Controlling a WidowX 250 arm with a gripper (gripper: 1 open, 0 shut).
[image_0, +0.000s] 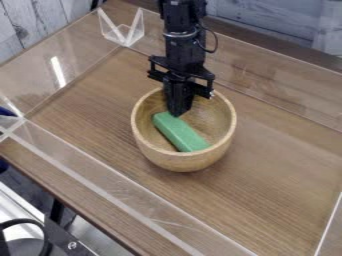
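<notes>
A wooden bowl (214, 150) sits near the middle of the table, with a green oblong block (179, 134) lying inside it. My black gripper (178, 106) points down at the bowl's back part, just above and behind the block. It looks shut, with nothing visible between its fingers, though its tips are small and dark.
A wooden tabletop (94, 130) surrounds the bowl, clear to the left, right and front. A translucent white object (122, 28) stands at the back left. Black cables (24, 240) lie at the lower left corner, beyond the table's edge.
</notes>
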